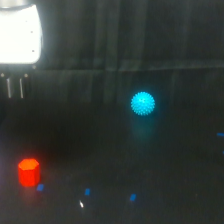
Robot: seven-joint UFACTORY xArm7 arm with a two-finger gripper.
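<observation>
At the upper left, my gripper [15,95] hangs down from a white arm end [20,38]. Its two thin fingers stand apart with a dark gap and nothing visible between them, so it looks open. Lower down, well below the fingers, a bright red block [29,173] with a roughly hexagonal outline rests on the dark surface. A light blue spiky ball [143,103] lies right of centre, far to the right of the gripper. Neither object is touched.
Small blue marks [87,191] dot the dark table near the front, one beside the red block. A tiny white speck [81,204] lies nearby. Dark curtain-like cloth [120,40] hangs behind. The surface between block and ball is clear.
</observation>
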